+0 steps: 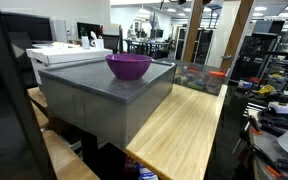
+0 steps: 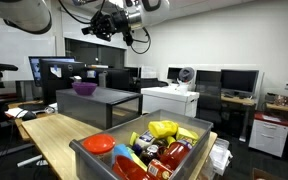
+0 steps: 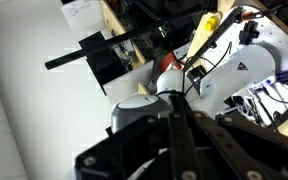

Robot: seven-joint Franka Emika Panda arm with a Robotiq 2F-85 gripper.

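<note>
A purple bowl (image 1: pixel 129 66) rests on the flat top of a grey cabinet-like box (image 1: pixel 89 100); exterior view 2 shows the same bowl (image 2: pixel 84 88) at left. The arm (image 2: pixel 119 22) is raised high along the top of that view, well above the bowl and table and clear of both. In the wrist view, my gripper is dark and seen close up; its fingers look shut, with nothing visible between them. Beyond it appear white arm parts and a cluttered workbench.
Wooden table (image 1: pixel 179 130) has a wide bare stretch beside the grey box. In exterior view 2, a grey bin (image 2: pixel 104 168) holds several bottles and packets, with a red round item (image 2: pixel 98 143) at its near left. Monitors and desks stand behind.
</note>
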